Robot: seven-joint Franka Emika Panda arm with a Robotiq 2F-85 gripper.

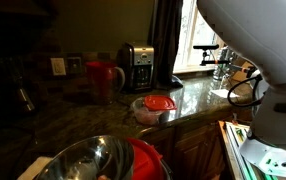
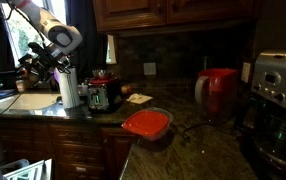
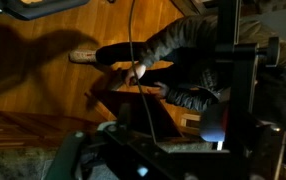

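Observation:
A red lid or shallow dish [image 1: 159, 102] rests on a clear bowl [image 1: 148, 115] on the dark counter; exterior view 2 also shows the red lid [image 2: 147, 123]. Behind it stands a tall red pitcher [image 1: 104, 80], seen again as the red pitcher [image 2: 216, 91] in the other exterior view. My gripper appears as a dark shape low in the wrist view, over the floor side; its fingers are too dark to read. In exterior view 1, the white arm [image 1: 275, 155] fills the right edge.
A metal bowl [image 1: 78, 162] sits at the front of exterior view 1, beside a red rim [image 1: 148, 165]. A silver coffee maker [image 1: 138, 68] stands against the wall. In the wrist view a crouching person [image 3: 168, 60] is close by. Bare counter [image 2: 188, 155] lies before the pitcher.

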